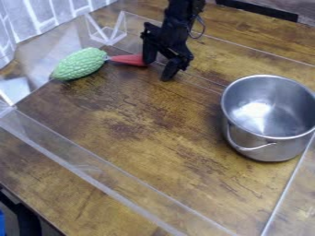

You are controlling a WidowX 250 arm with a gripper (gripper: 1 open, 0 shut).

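A black robot gripper [163, 61] is low over the wooden table [135, 157] at the top centre, its dark fingers at the end of a red object [128, 59]. A green, bumpy corn-like toy [77, 64] lies to the left of the red object, at the red piece's thin tip. Whether the gripper is open or shut on the red object cannot be made out, as the dark fingers hide that end.
A large steel pot [267, 118] stands at the right. Clear plastic edging runs along the left and bottom of the work area. The middle and lower table are bare.
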